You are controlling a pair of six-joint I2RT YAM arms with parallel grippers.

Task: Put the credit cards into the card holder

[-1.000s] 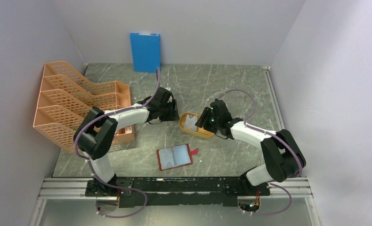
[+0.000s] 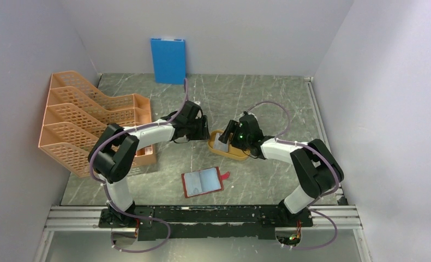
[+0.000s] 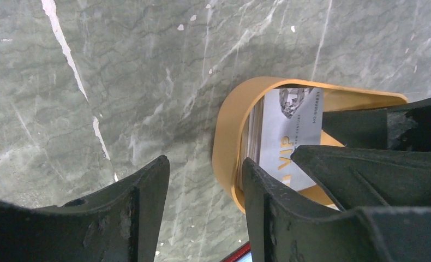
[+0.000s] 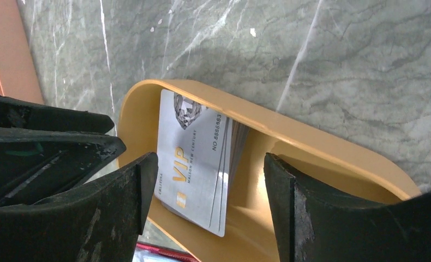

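Note:
White credit cards [image 4: 194, 164] stand stacked on edge, leaning in the left end of the yellow tray [image 2: 234, 156]; the front one reads VIP. Over the tray, my right gripper is open. Its left finger [image 4: 141, 185] is in front of the cards' left side and the other over bare tray floor, nothing gripped. My left gripper is part open, its fingers astride the tray's left end wall, one just inside the tray and the other outside. The red-edged card holder [image 2: 202, 182] lies spread open on the table, showing clear pockets, apart from both grippers.
A tan slatted rack [image 2: 93, 123] fills the left side, and a blue board [image 2: 168, 60] stands at the back. A small red tab [image 2: 225, 176] sits at the holder's right edge. The two grippers are very close together; the table's back right is clear.
My right gripper has moved left over the cards, and its fingers have spread. The left gripper has shifted only slightly. Tray and holder stay put.

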